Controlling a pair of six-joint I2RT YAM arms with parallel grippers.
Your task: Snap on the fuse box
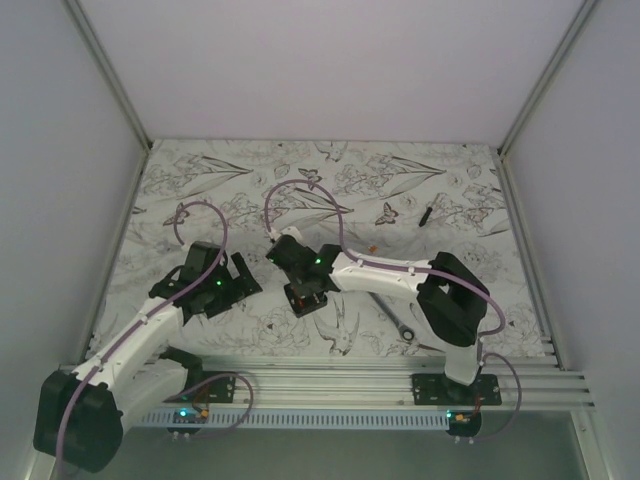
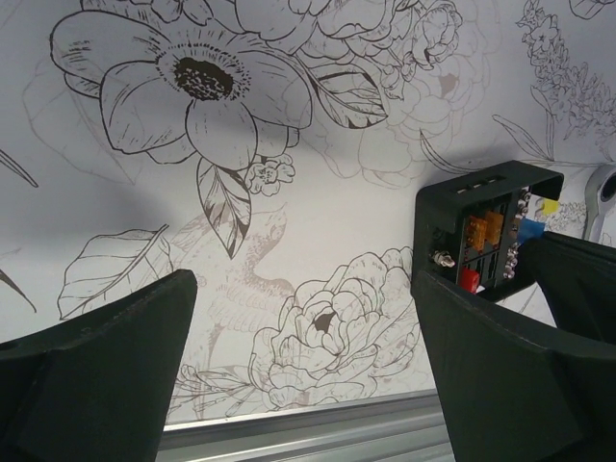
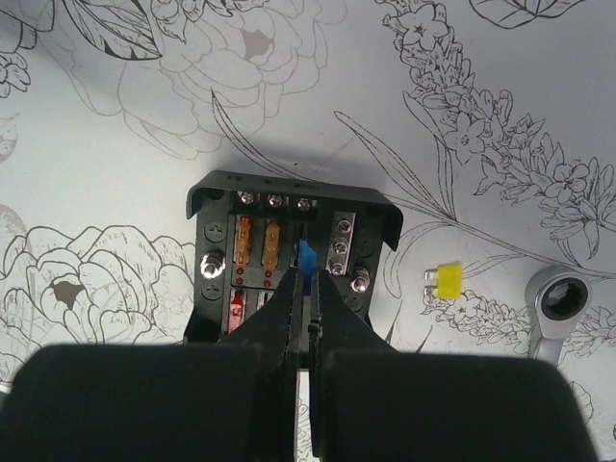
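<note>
The black fuse box lies on the floral mat, holding orange fuses and a red fuse. My right gripper is shut over it, its tips at a blue fuse; whether they touch it I cannot tell. My left gripper stands open left of the box with nothing between its fingers; in the left wrist view the box sits at the right.
A yellow fuse lies right of the box. A ratchet wrench is further right. A dark tool lies at the back right; the back of the mat is clear.
</note>
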